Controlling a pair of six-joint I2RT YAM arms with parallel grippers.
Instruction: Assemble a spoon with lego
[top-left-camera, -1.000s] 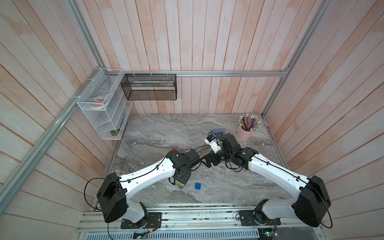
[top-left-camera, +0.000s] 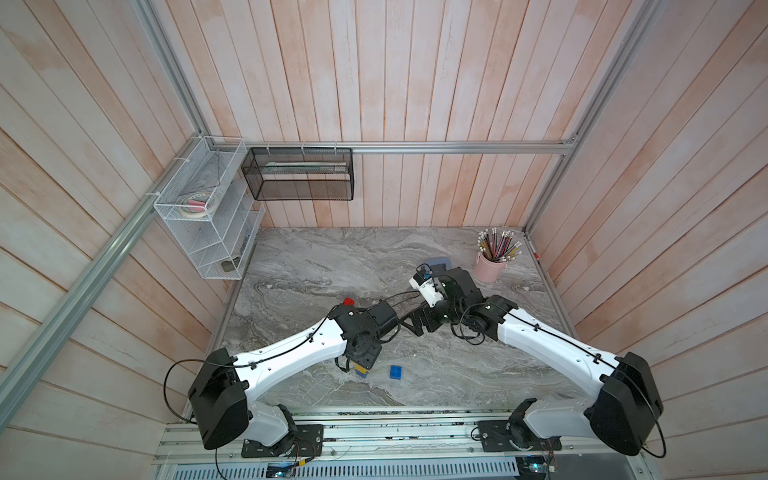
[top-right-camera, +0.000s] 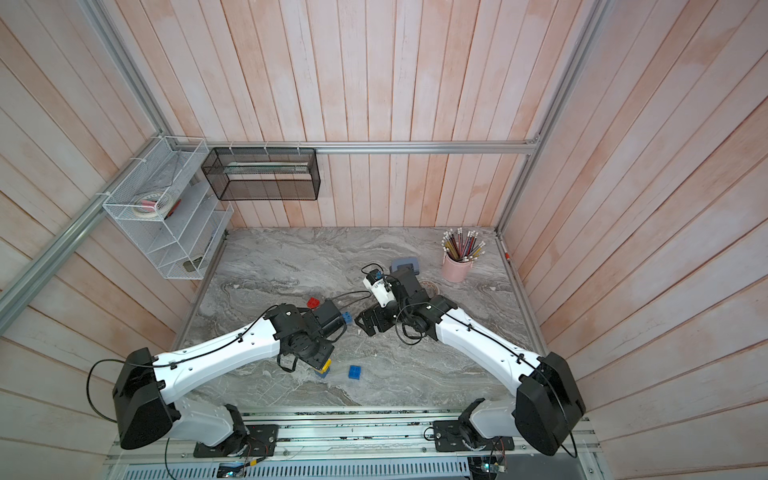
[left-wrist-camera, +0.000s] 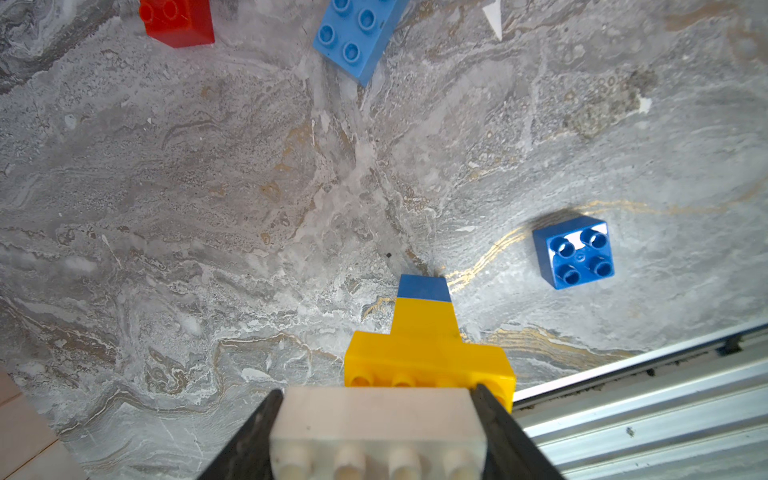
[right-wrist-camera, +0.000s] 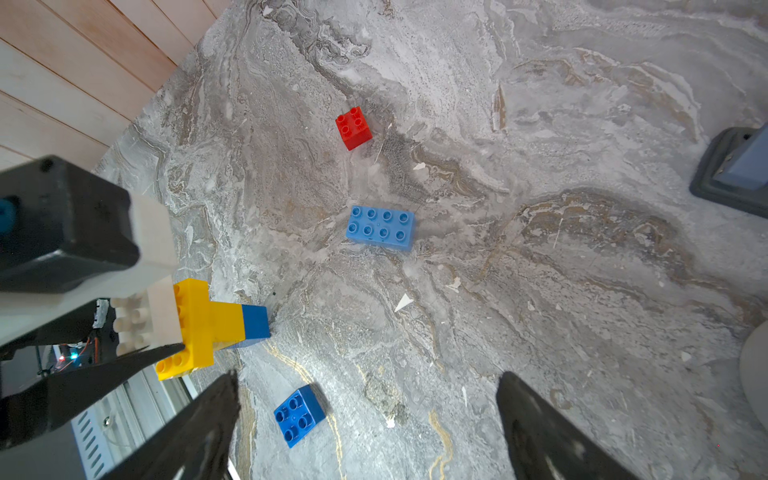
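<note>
My left gripper is shut on a white brick (left-wrist-camera: 377, 424), its studs facing back toward the arm. Beyond it, a wide yellow brick (left-wrist-camera: 432, 357) sits close against the white one; whether they are pressed fully together cannot be told. A narrower yellow brick (left-wrist-camera: 424, 318) and a blue brick (left-wrist-camera: 424, 288) continue the stack toward the table. Seen from the right wrist, the white brick (right-wrist-camera: 164, 316) meets the wide yellow brick (right-wrist-camera: 194, 320). To the right and farther back, my right gripper stands open and empty above the table.
Loose on the table lie a dark blue brick (right-wrist-camera: 300, 415), a light blue brick (right-wrist-camera: 381, 227) and a red brick (right-wrist-camera: 353, 128). A pink cup of pencils (top-left-camera: 489, 266) stands at the back right, near a grey-blue object (top-left-camera: 437, 262). The rail (left-wrist-camera: 640, 376) borders the table's front.
The left arm has shifted a little. The right arm and the loose dark blue brick stay put.
</note>
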